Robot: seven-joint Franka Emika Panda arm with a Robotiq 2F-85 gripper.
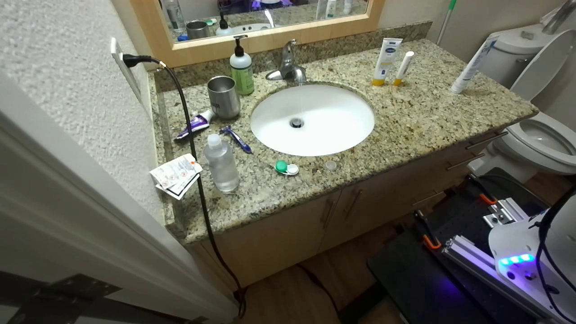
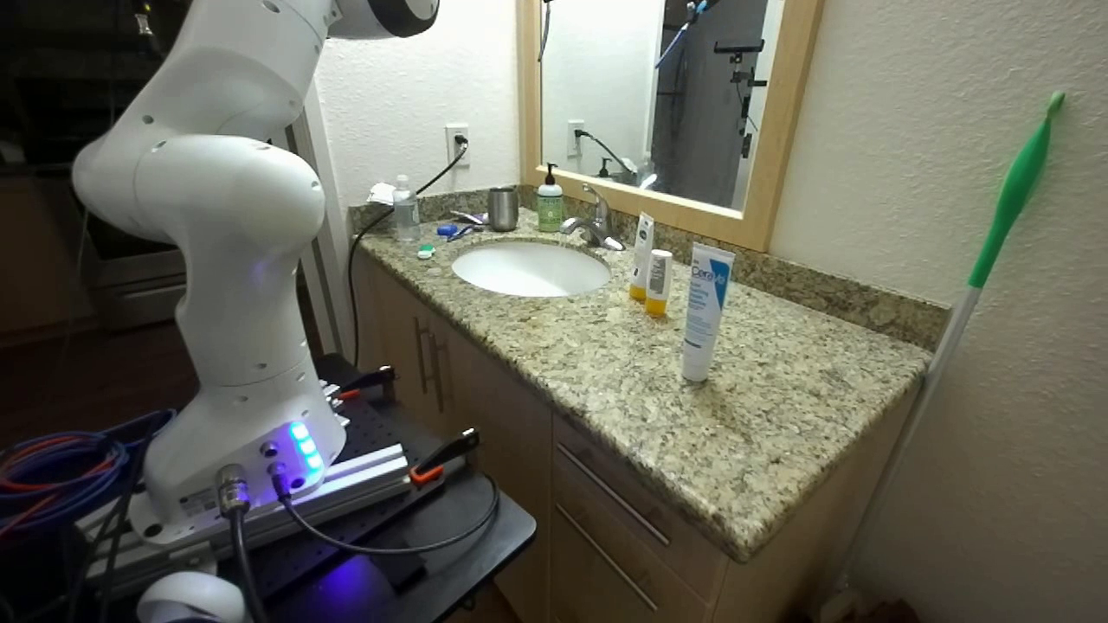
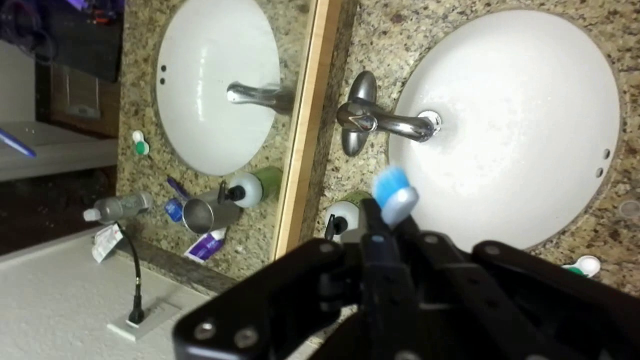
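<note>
In the wrist view my gripper is shut on a toothbrush, whose white-backed head with blue bristles (image 3: 390, 185) sticks out past the fingertips. Most of its handle is hidden by the fingers. From this camera the brush head overlaps the near edge of the white sink (image 3: 510, 138), just below the chrome faucet (image 3: 384, 120). A thin stream of water seems to fall from the spout. Neither exterior view shows the gripper directly; exterior view 2 has the white arm (image 2: 239, 197) rising at the left.
Left of the sink stand a soap bottle (image 1: 241, 73), a steel cup (image 1: 224, 97) and a clear bottle (image 1: 221, 164). A toothpaste tube (image 1: 195, 125), razor (image 1: 236, 139) and lens case (image 1: 286, 168) lie nearby. Upright tubes (image 1: 386, 62) occupy the right side. The mirror (image 2: 675, 104) backs the counter.
</note>
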